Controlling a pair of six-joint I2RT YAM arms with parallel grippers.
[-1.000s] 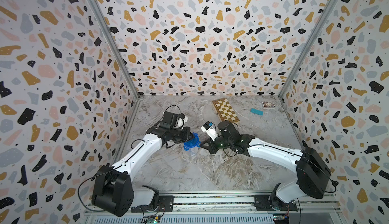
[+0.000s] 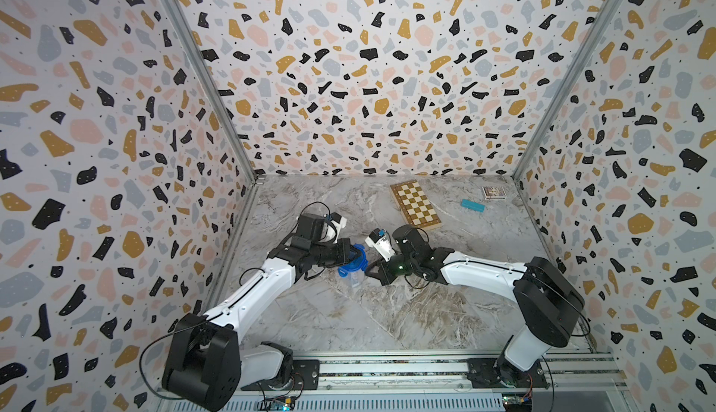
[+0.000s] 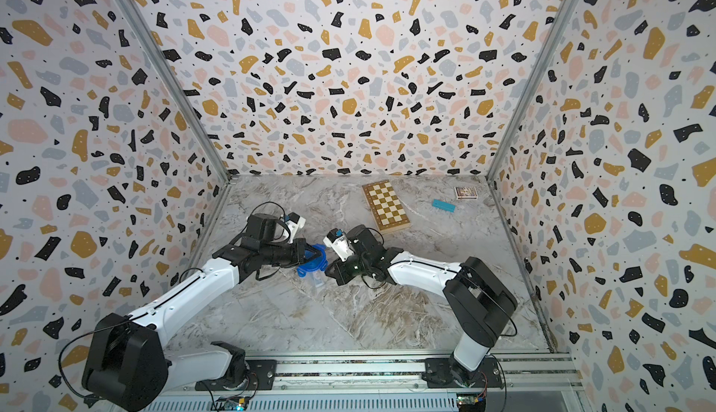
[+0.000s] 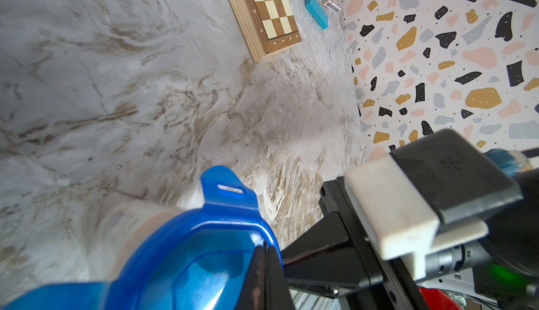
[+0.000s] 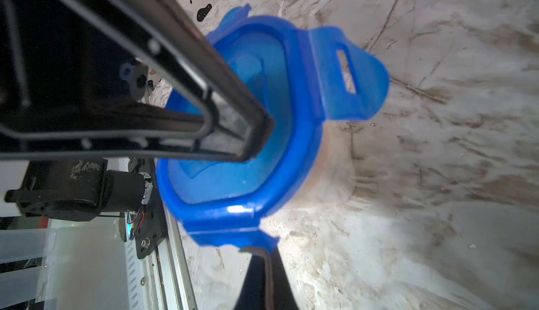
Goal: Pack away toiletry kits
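Note:
A clear container [image 5: 331, 181] stands on the marble table under a blue lid [image 5: 306, 94] whose side flaps stick outward. My left gripper is shut, its fingertips over the lid's rim, with nothing seen between them. In the right wrist view a left finger [image 5: 241, 133] lies across the lid's top. From the other side my right gripper, also shut, has its tips right at a lid flap [image 5: 230, 236]; whether they touch it I cannot tell. The container's contents are hidden beneath the lid, and no separate toiletry items show.
A wooden chessboard [image 2: 416, 204] lies towards the back. Right of it are a turquoise box [image 2: 472, 205] and a card box [image 2: 493, 192]. The two arms close in on the container from both sides. Marble in front of it is bare.
My right gripper has shifted left, closer to the lid, its arm swinging leftward. The left arm has moved slightly, its wrist a little lower. The container stays in about the same place.

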